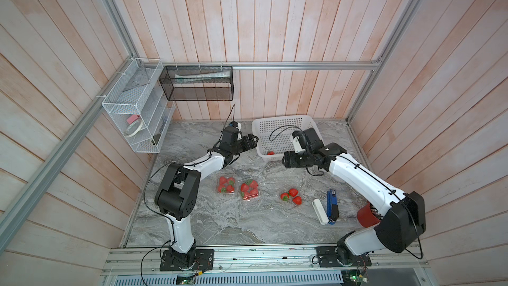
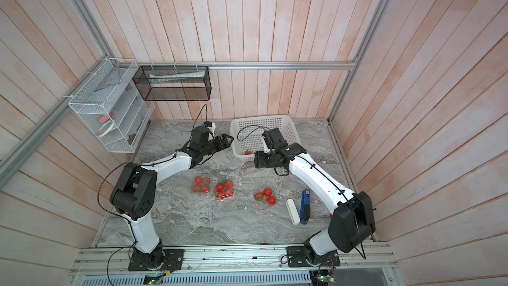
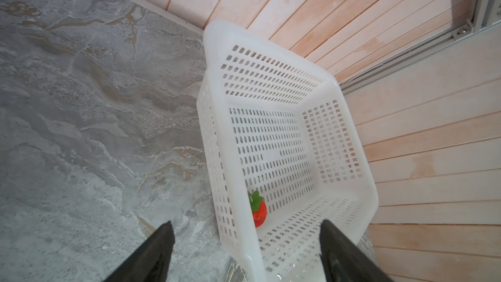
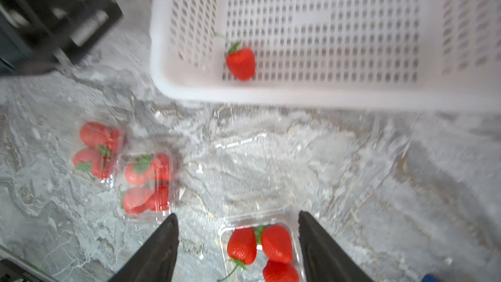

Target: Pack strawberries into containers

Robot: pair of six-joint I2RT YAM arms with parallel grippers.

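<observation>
A clear container (image 4: 298,274) holds three strawberries (image 4: 276,244), with what looks like its transparent lid folded back towards the basket. Two filled clear boxes, one at left (image 4: 99,148) and one beside it (image 4: 147,183), have strawberries inside. One strawberry (image 3: 257,210) lies in the white basket (image 3: 236,177) by its near wall. My right gripper (image 1: 287,161) is raised in front of the basket's near rim, fingers (image 4: 156,250) apart and empty. At the basket's left side, my left gripper (image 1: 252,142) hangs open, its fingers (image 3: 154,253) apart with nothing held.
A white object (image 1: 320,211) and a blue-and-black one (image 1: 331,206) lie right of the open container. A red bin (image 1: 366,215) stands at the right, partly behind the right arm. The front-middle counter is bare.
</observation>
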